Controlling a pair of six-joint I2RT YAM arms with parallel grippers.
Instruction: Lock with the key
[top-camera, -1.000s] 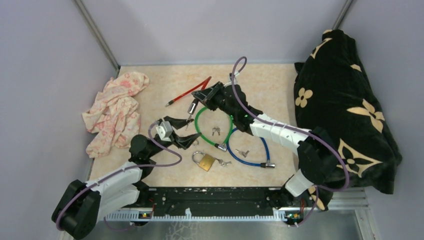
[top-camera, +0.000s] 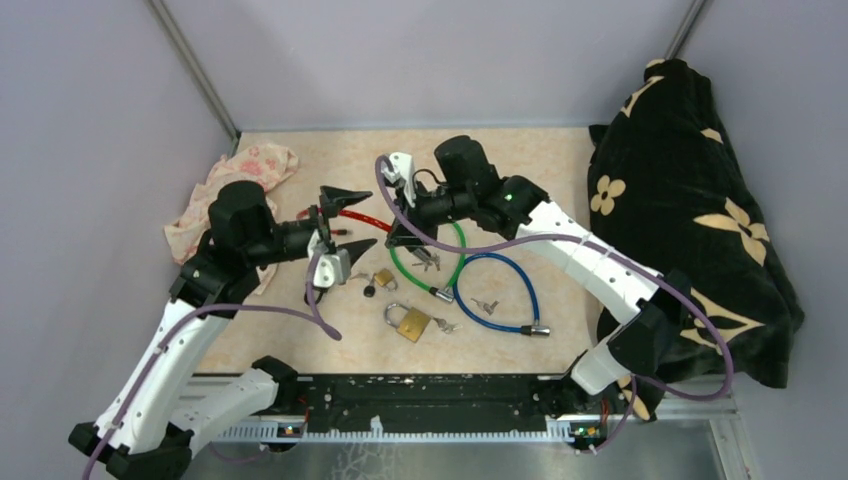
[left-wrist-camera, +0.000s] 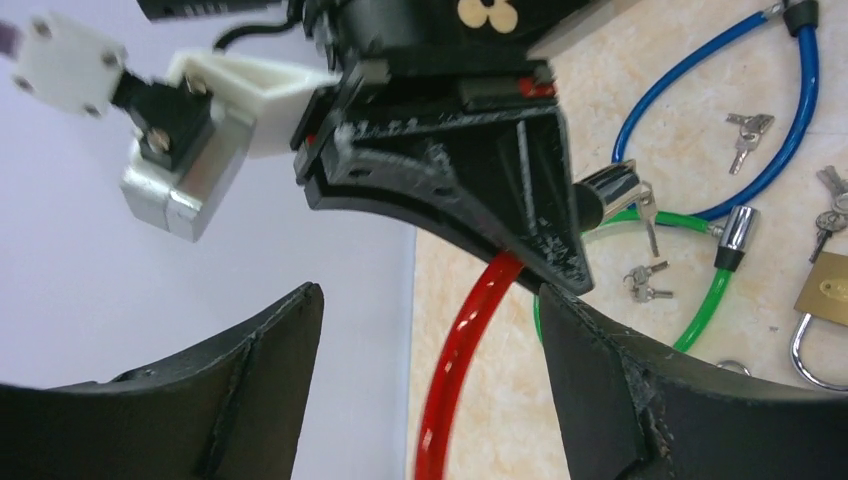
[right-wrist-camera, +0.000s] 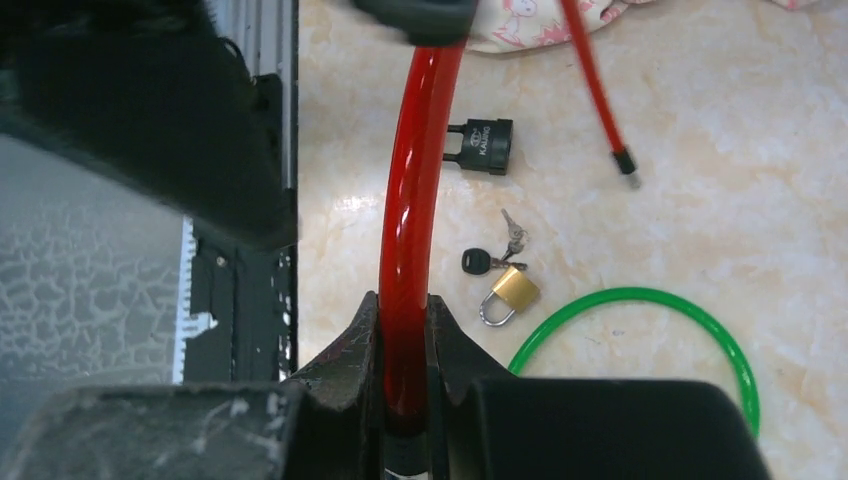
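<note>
My right gripper is shut on the red cable lock (right-wrist-camera: 408, 200), close to its lock head. In the left wrist view that metal lock head (left-wrist-camera: 610, 185) sticks out past the right fingers (left-wrist-camera: 545, 200), a key (left-wrist-camera: 647, 212) hanging at its end. The red cable's dark-tipped free end (right-wrist-camera: 622, 160) shows beyond in the right wrist view. My left gripper (top-camera: 368, 218) stands open, facing the right one from the left in the top view. The red cable runs between its spread fingers, apparently without being gripped.
A green cable lock (top-camera: 462, 240), a blue cable lock (top-camera: 527, 280), a large brass padlock (top-camera: 412, 324), a small brass padlock (right-wrist-camera: 516, 288) and a black padlock (right-wrist-camera: 487, 146) lie on the table. Pink cloth (top-camera: 265, 165) is at the left, a dark cushion (top-camera: 690, 220) at the right.
My left gripper has moved up in the top view, facing the right gripper. The right arm has turned and its gripper has shifted toward the front, and the red cable now stretches left between the two grippers.
</note>
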